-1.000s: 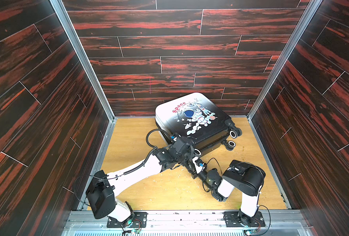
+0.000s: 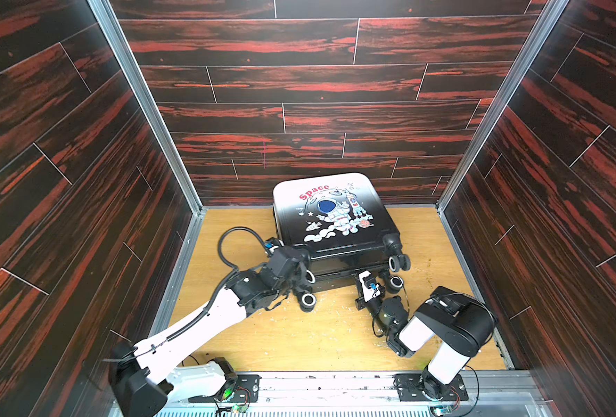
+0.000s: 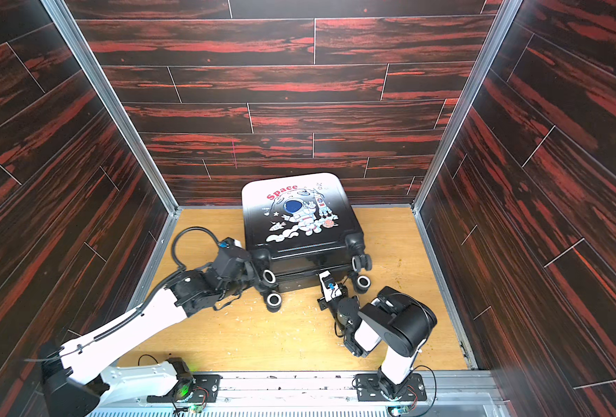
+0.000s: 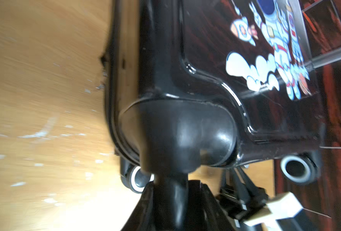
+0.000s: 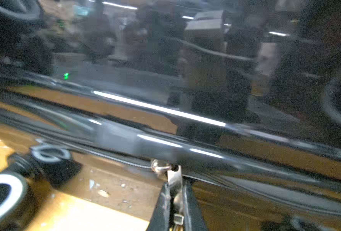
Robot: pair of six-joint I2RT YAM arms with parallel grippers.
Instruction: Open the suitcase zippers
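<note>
The black-and-white "Space" suitcase (image 2: 335,212) lies flat on the wooden board. My left gripper is at its front-left corner wheel housing (image 4: 193,130); its fingers are blurred and partly hidden behind the black wheel. My right gripper is at the front side, below the glossy shell, with its part-open fingers at a metal zipper pull (image 5: 174,177) on the zipper seam (image 5: 124,157); whether they grip it is unclear.
Bare board (image 2: 224,326) lies in front and to both sides of the suitcase. Red-black walls (image 3: 308,83) close in behind and at the sides. Wheels (image 2: 308,300) stick out toward me.
The suitcase has turned so its front edge is squarer to me, its left end shifted left. The left arm has moved left with it; my right gripper has moved right and slightly up.
</note>
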